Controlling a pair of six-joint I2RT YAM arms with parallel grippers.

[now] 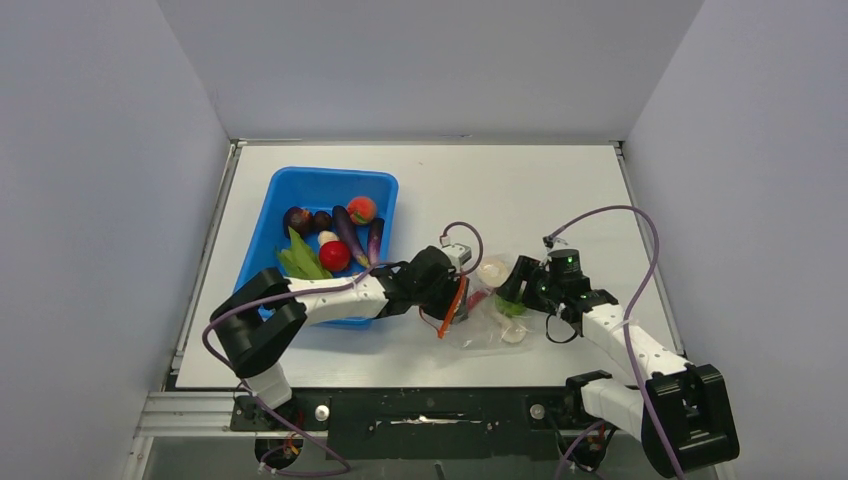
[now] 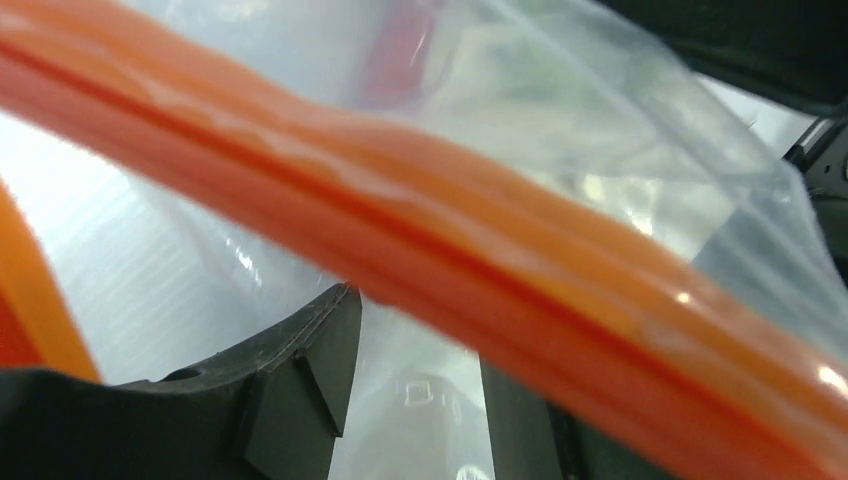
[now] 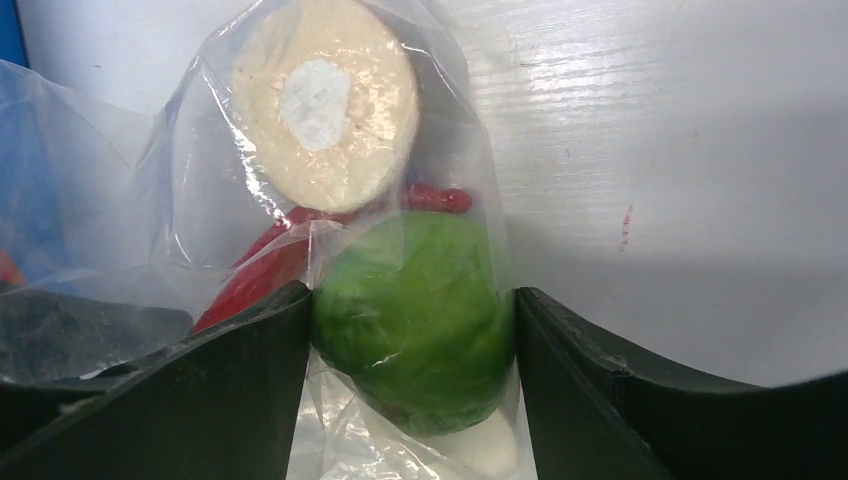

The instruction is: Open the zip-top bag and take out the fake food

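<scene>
The clear bag (image 1: 480, 338) lies right of the tray, its orange zip strip (image 2: 400, 215) crossing in front of my left gripper. The left fingers stand apart with a gap between them; a second orange strip (image 2: 30, 290) shows at the left edge. I cannot tell whether the fingertips are inside the mouth. My right gripper pinches a round green food (image 3: 415, 320) from both sides through the film. Also in the bag are a pale ring-shaped piece (image 3: 325, 110), a red piece (image 3: 262, 275) and a whitish piece (image 3: 485, 447) partly hidden below the green one.
A blue tray (image 1: 290, 172) holding several fake vegetables and fruits stands at the left, and the left forearm passes over its front corner. Bare white table (image 1: 500, 190) stretches behind the bag. Walls rise at the back and both sides.
</scene>
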